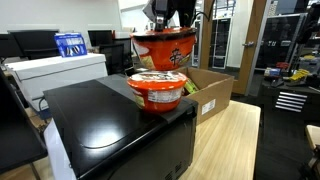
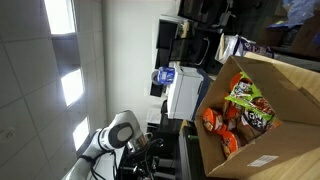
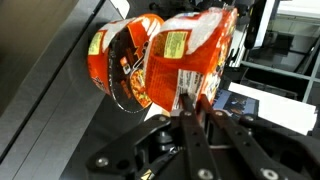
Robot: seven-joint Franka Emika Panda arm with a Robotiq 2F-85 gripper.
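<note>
One red-and-white bowl (image 1: 160, 96) rests upright on top of the black box-like appliance (image 1: 90, 118), close to its right end. Just above it hangs a second red-and-white bowl (image 1: 165, 50), slightly tilted, with my gripper shut on it. From the wrist, the held bowl (image 3: 182, 62) partly covers the lower bowl (image 3: 108, 68). Whether the two bowls touch is hard to tell. The black fingertips are close together on the held bowl in the wrist view.
An open cardboard box (image 1: 215, 92) stands behind on the wooden table (image 1: 228, 140). Inside it, exterior view 2 shows green packets (image 2: 245, 95) and red packages (image 2: 215, 122). A white cabinet (image 1: 60, 75) with a blue-and-white container (image 1: 70, 44) is at the back left.
</note>
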